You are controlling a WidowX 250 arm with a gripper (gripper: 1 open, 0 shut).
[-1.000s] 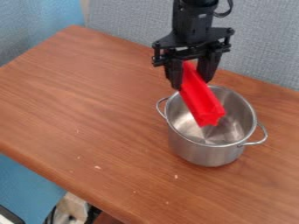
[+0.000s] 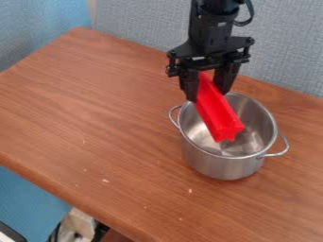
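Observation:
My black gripper (image 2: 206, 80) hangs from the top of the view above a steel pot (image 2: 220, 163), shut on a red elongated object (image 2: 217, 113). The red object slants downward toward the viewer, its lower end over the inside of the pot; whether it touches the pot cannot be told. The pot stands on the right part of the wooden table and has a loop handle on each side.
The wooden table (image 2: 82, 113) is clear across its left and middle. Grey padded walls (image 2: 132, 21) stand behind it. Its edge runs along the lower left, with some clutter below in the corner.

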